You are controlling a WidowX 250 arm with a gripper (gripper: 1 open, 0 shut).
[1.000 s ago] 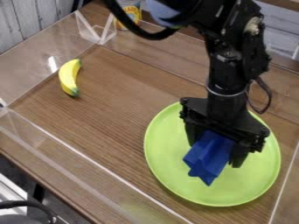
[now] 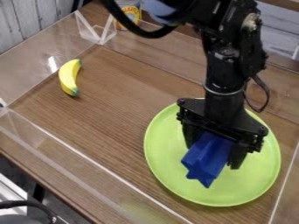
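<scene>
The black robot arm comes down from the top right, and its gripper point(image 2: 212, 140) is low over a round green plate point(image 2: 172, 178). A blue object point(image 2: 207, 164) is at the plate's middle, between or just below the gripper's fingers. The fingers sit on either side of it; whether they press on it is hard to tell.
A yellow banana point(image 2: 70, 77) lies on the wooden table point(image 2: 87, 131) at the left, by a clear side panel. A can point(image 2: 126, 14) stands at the back, partly hidden by the arm. The table left of the plate is clear except for the banana.
The arm and gripper have shifted very slightly; the blue object stays on the plate at about the same spot.
</scene>
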